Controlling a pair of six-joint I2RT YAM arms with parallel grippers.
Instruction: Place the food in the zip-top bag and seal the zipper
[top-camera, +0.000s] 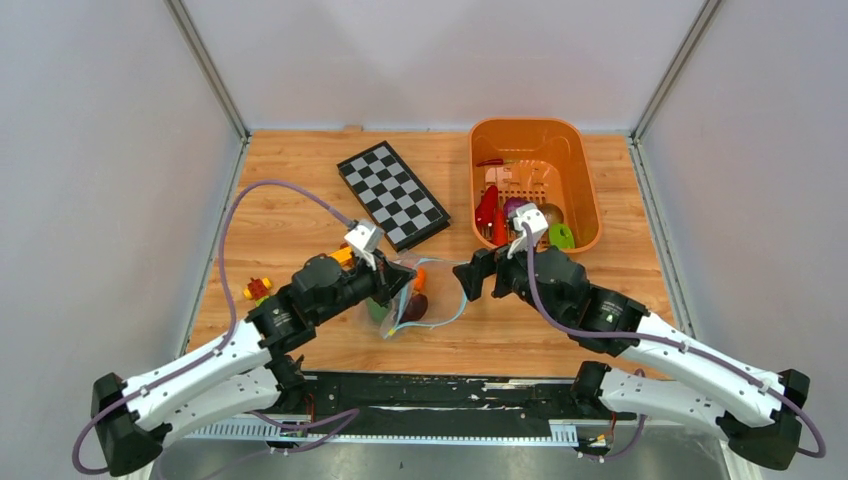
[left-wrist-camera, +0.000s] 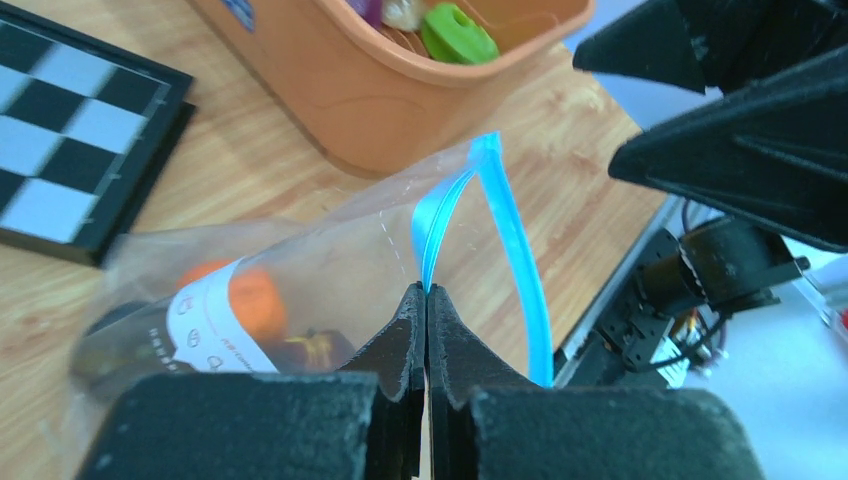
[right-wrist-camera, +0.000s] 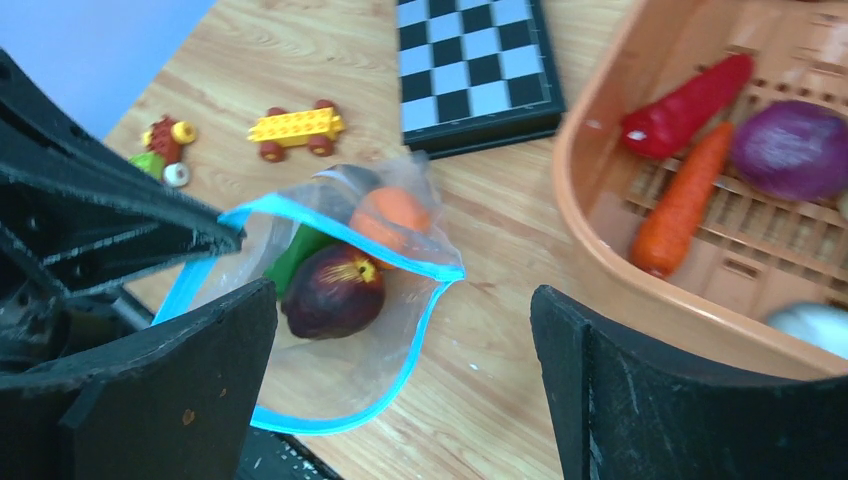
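A clear zip top bag (right-wrist-camera: 400, 340) with a blue zipper edge lies on the table, its mouth gaping toward the right arm. Inside it are a dark round eggplant-like food (right-wrist-camera: 335, 291), an orange food (right-wrist-camera: 391, 217) and something green (right-wrist-camera: 296, 257). My left gripper is shut on the bag's blue-edged rim, at the upper edge of the mouth. Right of the mouth, my right gripper stands open with nothing between its fingers, apart from the bag.
An orange basket (top-camera: 583, 190) with several foods, among them a carrot (right-wrist-camera: 683, 200) and a purple onion (right-wrist-camera: 791, 150), stands behind my right gripper. A chessboard (top-camera: 393, 195) lies at the back, toy vehicles (right-wrist-camera: 297, 128) at the left. Bare table lies front right.
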